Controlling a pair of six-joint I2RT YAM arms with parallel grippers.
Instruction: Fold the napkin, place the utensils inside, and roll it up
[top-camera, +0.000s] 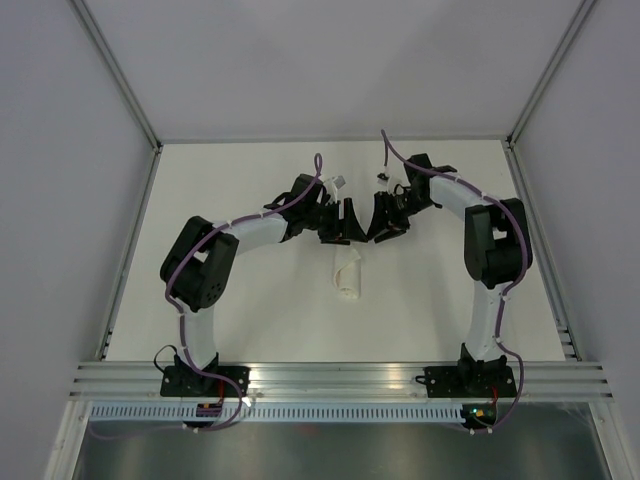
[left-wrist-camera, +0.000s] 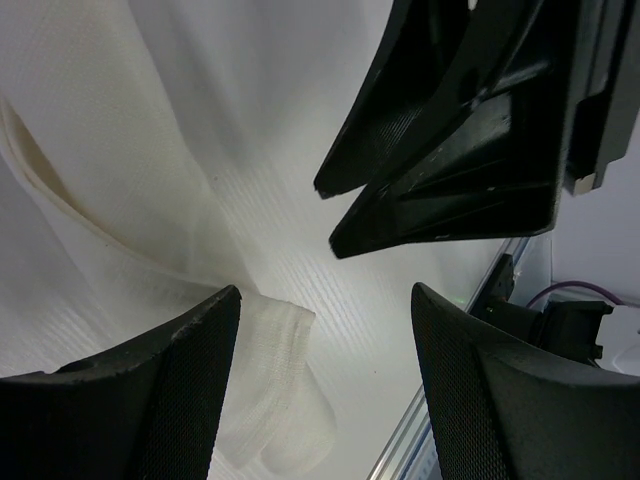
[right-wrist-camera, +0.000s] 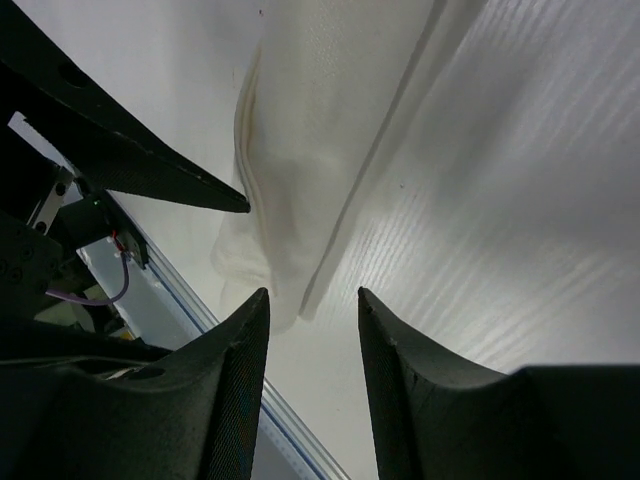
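The white napkin (top-camera: 347, 280) is a narrow, folded strip running front to back near the table's middle. At its upper part in the top view stands my left gripper (top-camera: 343, 238), and close to its right is my right gripper (top-camera: 384, 232). In the left wrist view the fingers of my left gripper are apart, with a loose napkin edge (left-wrist-camera: 270, 330) showing near the left one. The right wrist view shows my right gripper part open above the napkin's side (right-wrist-camera: 320, 170), nothing gripped. Utensils cannot be seen in any view.
Both grippers sit very near each other; the left gripper's dark fingers (right-wrist-camera: 190, 175) reach into the right wrist view. Bare white table (top-camera: 260, 310) lies to either side of the napkin. A metal rail (top-camera: 340, 372) borders the front.
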